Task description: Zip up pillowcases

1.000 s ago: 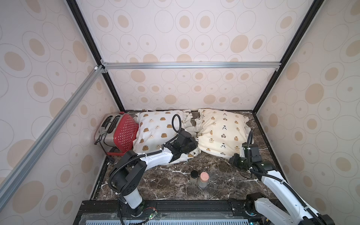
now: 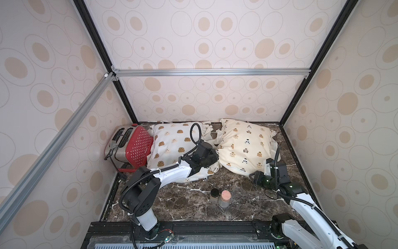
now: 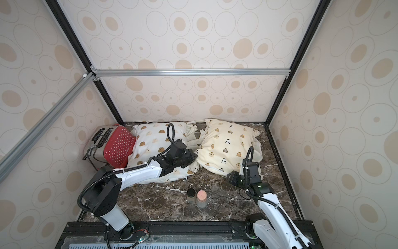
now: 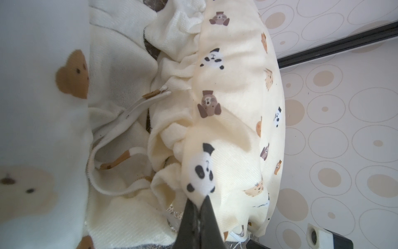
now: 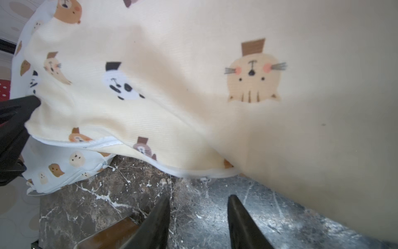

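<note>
The cream pillowcase with small animal prints lies plump on the right. To its left is a white bear-print pillowcase. At the cream one's left front corner, my left gripper is shut, and the cloth with a panda print puckers into its tips. Below the cream pillowcase's front edge, my right gripper stands part open, with only tabletop visible between its fingers. A pale strip runs along that edge; whether it is the zipper and where a slider sits cannot be made out.
A red toaster stands at the far left. Two jars, one black-lidded and one pink-lidded, sit on the dark marbled table in front. Loose ruffles and ties lie between the pillows.
My right gripper has shifted slightly left along the front of the cream pillowcase. That pillowcase has turned and bulged a little, its front edge lower. The left arm is nearly still.
</note>
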